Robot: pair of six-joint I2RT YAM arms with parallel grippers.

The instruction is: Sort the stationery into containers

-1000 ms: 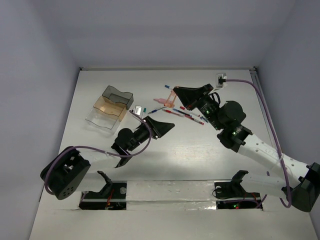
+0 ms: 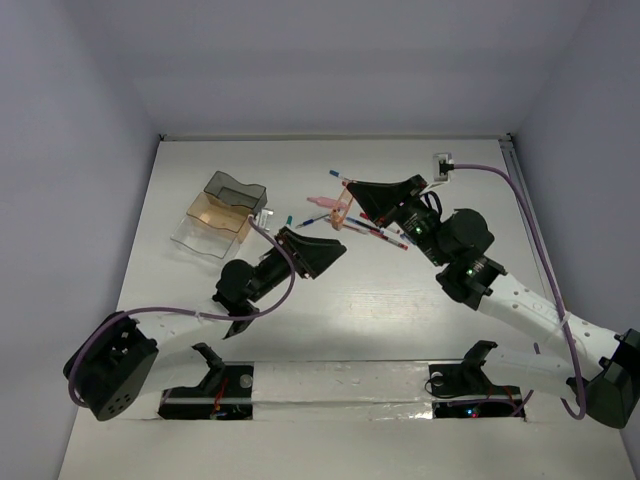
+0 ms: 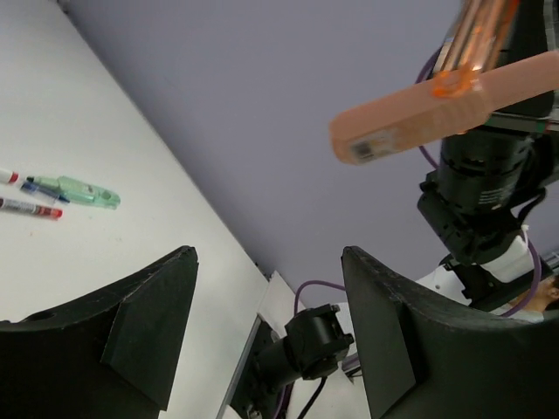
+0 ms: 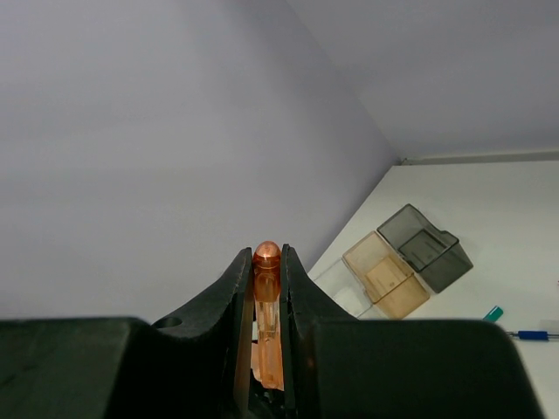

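Observation:
My right gripper is shut on an orange, partly see-through item and holds it above the table. In the left wrist view the item's thick peach bar hangs below its clear orange legs; what it is I cannot tell. The right wrist view shows its rounded end between the fingers. My left gripper stands open and empty, below and left of the item in the top view. Three joined bins lie at the back left: grey, tan and clear.
Several pens and markers, among them a red-ended marker and a blue pen, lie loose at mid-table. A pink bottle-shaped piece is near them, and a green highlighter shows in the left wrist view. The front of the table is bare.
My left arm has shifted slightly left and toward the front, its gripper staying open. The right gripper has moved only a little, and the orange item hangs at a slightly different angle.

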